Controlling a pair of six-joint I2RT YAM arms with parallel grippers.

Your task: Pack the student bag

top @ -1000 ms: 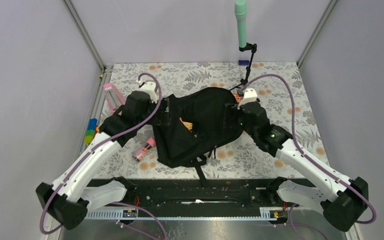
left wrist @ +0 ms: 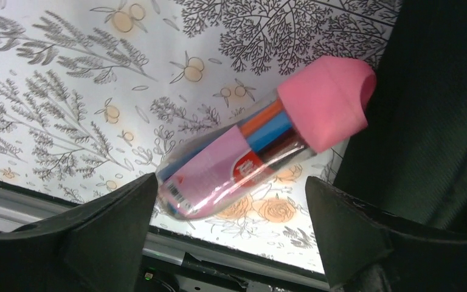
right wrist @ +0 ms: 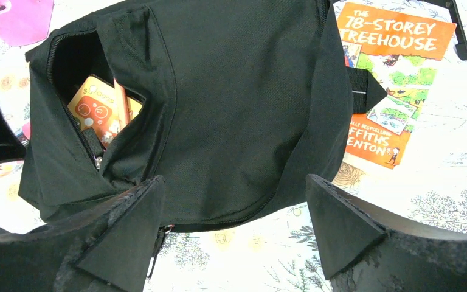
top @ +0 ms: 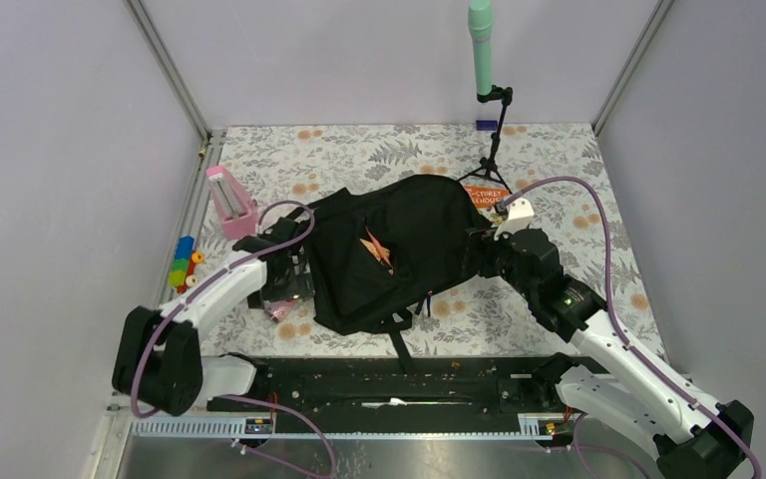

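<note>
The black backpack lies flat at the middle; in the right wrist view its pocket is open, with orange items inside. My left gripper is open, low over a pink-capped pencil pouch that lies just left of the bag, nothing held. My right gripper hangs open above the bag's right part, empty. An orange "78-Storey Treehouse" book lies at the bag's right, partly hidden by it.
A pink case stands at back left, beside colourful blocks at the table's left edge. A tripod stands at the back right. The table's right side is mostly clear.
My left gripper has moved from over the bag down to the pencil pouch at the left. The right arm has shifted slightly right.
</note>
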